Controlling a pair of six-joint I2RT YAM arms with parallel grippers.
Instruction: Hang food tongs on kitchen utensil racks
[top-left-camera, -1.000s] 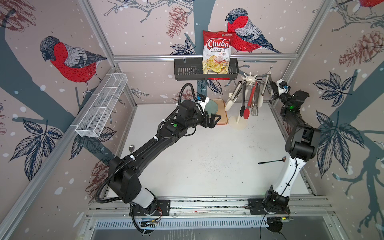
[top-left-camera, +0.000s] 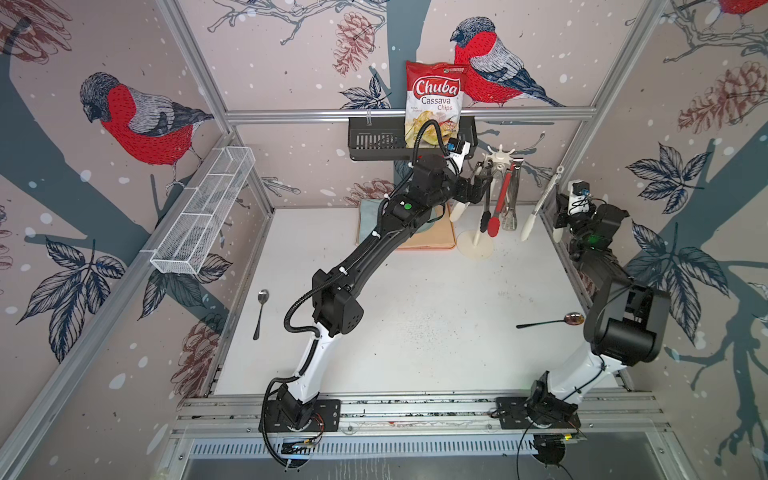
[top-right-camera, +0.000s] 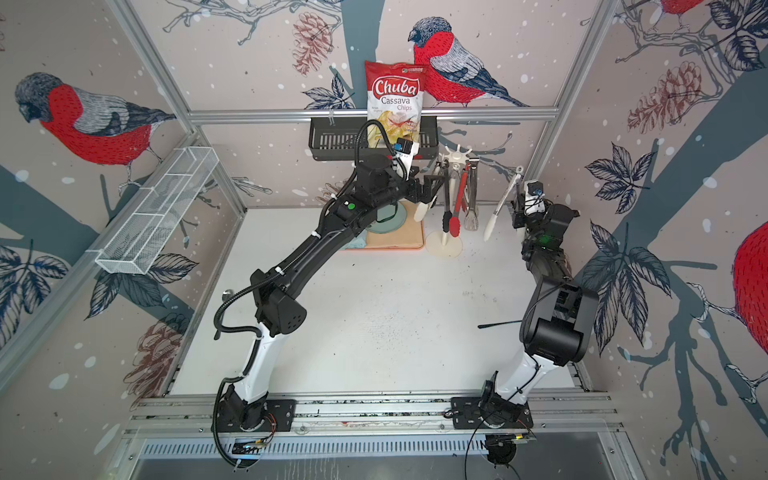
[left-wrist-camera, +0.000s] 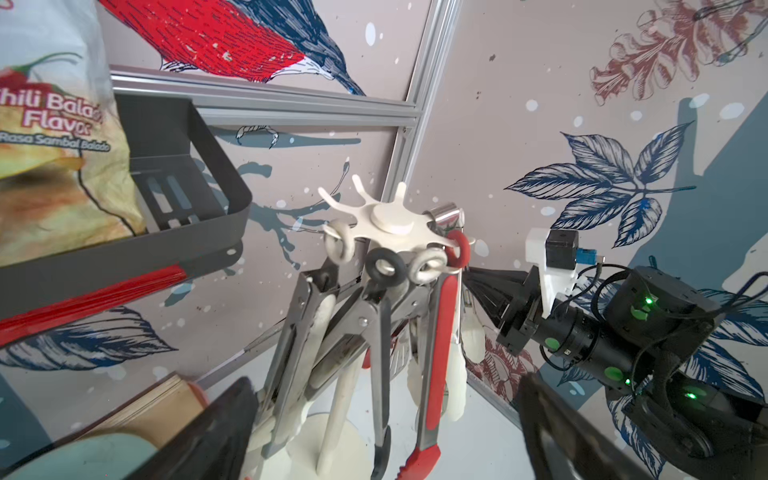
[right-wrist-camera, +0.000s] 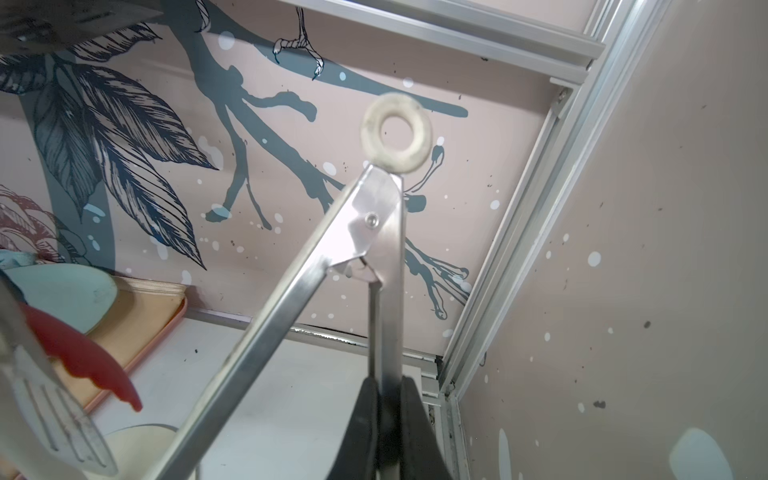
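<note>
Silver food tongs (right-wrist-camera: 352, 216) with a cream ring at the top are in my right gripper, which is shut on one of their arms. In the top left view these tongs (top-left-camera: 541, 204) hang spread, right of the rack and apart from it. The rack (left-wrist-camera: 392, 224) is a cream hub with several curved hooks. Ring-topped utensils hang from it, among them red-handled tongs (left-wrist-camera: 436, 360) and a tool with a black ring (left-wrist-camera: 385, 268). My left gripper is open in front of these, its fingers (left-wrist-camera: 228, 432) wide apart.
A dark shelf (top-left-camera: 376, 140) with a chips bag (top-left-camera: 434, 100) is left of the rack. Below are a board (top-left-camera: 436, 236) and a pale round piece (top-left-camera: 475, 245). A spoon (top-left-camera: 573, 318) lies at the right; the table middle (top-left-camera: 432, 320) is clear.
My left gripper has risen and moved right, up to the utensils hanging at the rack. The right arm has shifted right and slightly down, carrying the tongs away from the rack.
</note>
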